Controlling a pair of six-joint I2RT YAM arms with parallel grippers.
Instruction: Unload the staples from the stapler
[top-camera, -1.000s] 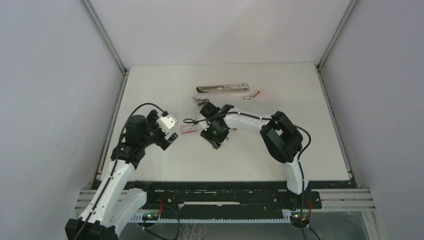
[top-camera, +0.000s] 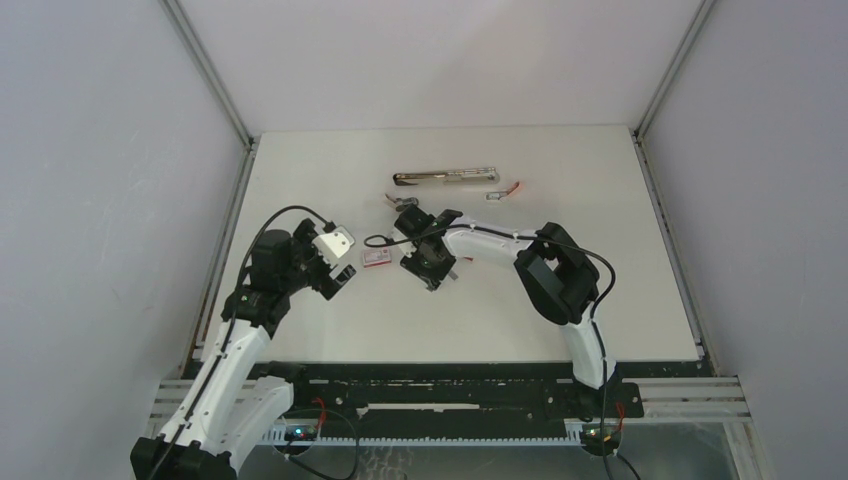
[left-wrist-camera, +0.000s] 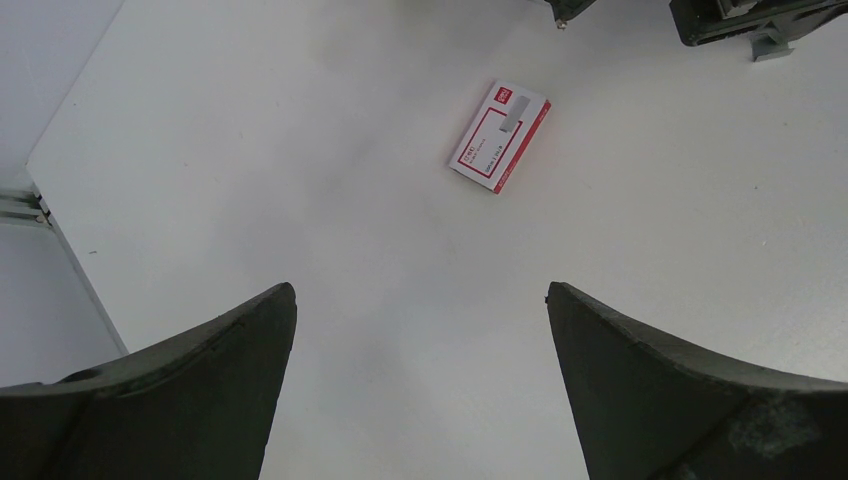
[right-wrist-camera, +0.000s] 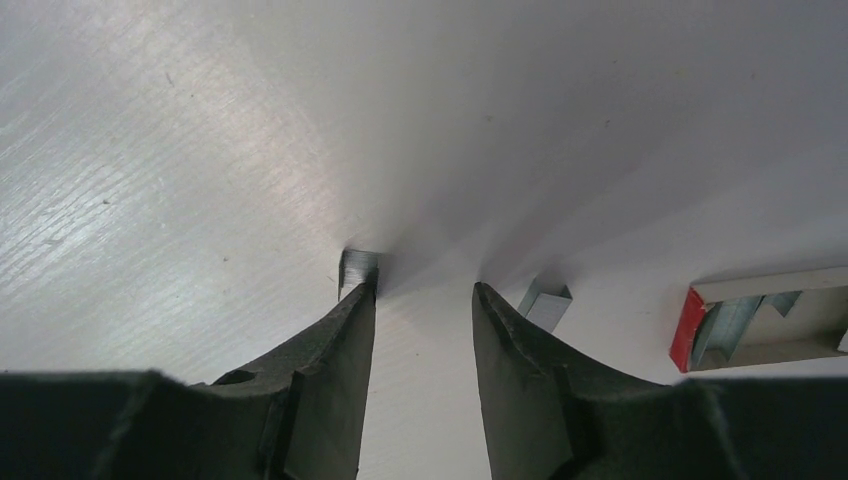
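Observation:
My right gripper is low over the table, fingers part open, with a small staple strip (right-wrist-camera: 357, 262) at its left fingertip; whether they touch is unclear. A second staple piece (right-wrist-camera: 546, 306) lies by the right finger, and an open box with staples (right-wrist-camera: 766, 316) lies further right. My left gripper hangs open and empty, above and left of a closed red-and-white box (top-camera: 376, 257). The stapler (top-camera: 446, 176) lies at the back of the table.
Small metal items with red parts (top-camera: 500, 194) and a grey item (top-camera: 405, 204) lie near the stapler. The right arm covers the middle of the table (top-camera: 580, 160); the front and back corners are mostly clear.
The right arm has shifted very slightly around the middle of the table. The left arm and the stapler have stayed put.

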